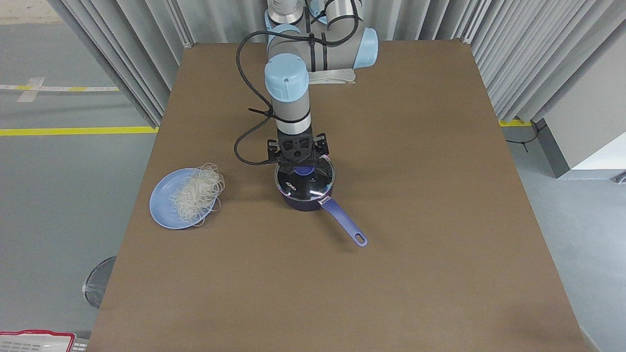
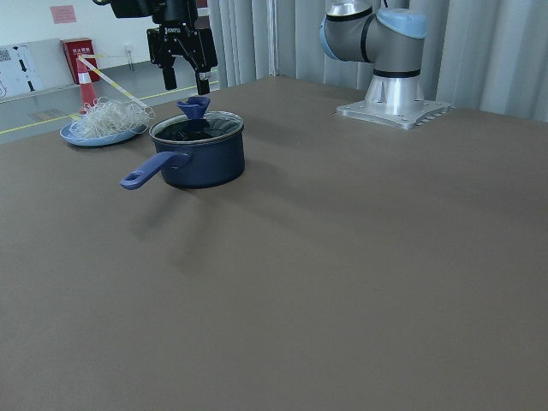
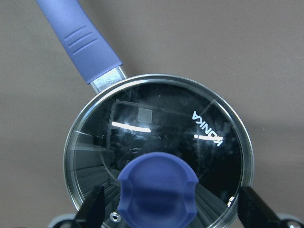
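Note:
A dark blue saucepan (image 2: pixel 201 167) with a glass lid (image 3: pixel 156 118) and blue knob (image 3: pixel 157 190) sits mid-table, its handle (image 1: pixel 346 222) pointing toward the front right in the front view. My gripper (image 2: pixel 187 84) hangs open just above the knob, fingertips apart on either side of it in the wrist view, nothing held. A light blue plate (image 1: pixel 161 202) holding a tangle of white noodles (image 1: pixel 196 193) lies left of the pot.
The brown table (image 1: pixel 422 246) is clear to the right of and in front of the pot. The robot's base (image 2: pixel 392 110) stands at the back.

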